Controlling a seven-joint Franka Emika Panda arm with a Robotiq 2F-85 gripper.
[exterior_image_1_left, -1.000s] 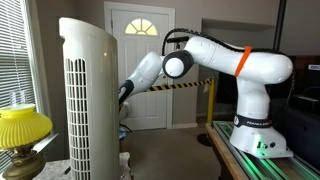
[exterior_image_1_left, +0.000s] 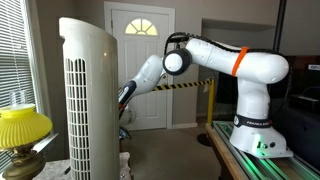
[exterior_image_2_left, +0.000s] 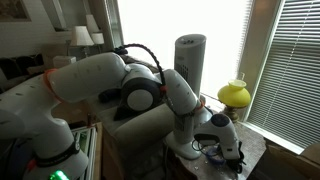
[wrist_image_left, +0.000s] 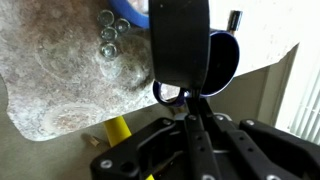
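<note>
In the wrist view my gripper is shut on the narrow end of a dark object (wrist_image_left: 180, 40), which widens away from the fingers. Its close position and blur leave its kind unclear. Behind it is a blue mug (wrist_image_left: 223, 62), partly covered by the dark object; whether the two touch cannot be told. A roll of blue tape shows at the top edge. In exterior view 2 my gripper (exterior_image_2_left: 236, 160) is low over the table, its fingers hard to make out. The tower hides it in exterior view 1.
Several small clear round pieces (wrist_image_left: 108, 35) lie on the mottled tabletop (wrist_image_left: 60, 80), left of the dark object. The table's edge runs close beneath the mug. A tall pale tower (exterior_image_2_left: 188, 65) and a yellow lamp (exterior_image_2_left: 233, 95) stand near the arm.
In exterior view 1 the arm's far section has shifted slightly right and up, bringing more of its dark wrist part into sight beside the tower. The tower and lamp have stayed put.
</note>
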